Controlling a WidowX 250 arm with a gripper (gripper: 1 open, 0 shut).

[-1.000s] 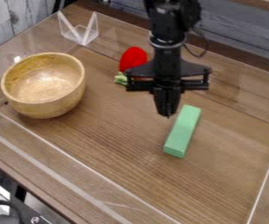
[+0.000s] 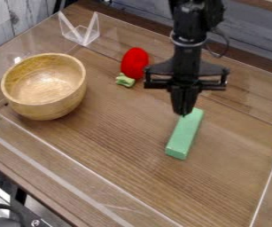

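Note:
The dark robot gripper hangs over the middle of the table, shut, with nothing visible between its fingers. Below and slightly right of it lies a green bar, flat on the wood and angled lengthwise toward the viewer. A red rounded object sits left of the arm, with a small pale green piece just in front of it.
A large wooden bowl stands on the left. A clear V-shaped plastic object is at the back left. The front and right of the wooden table are clear.
The gripper moved a little to the right over the last second. The green bar looks nearly unmoved.

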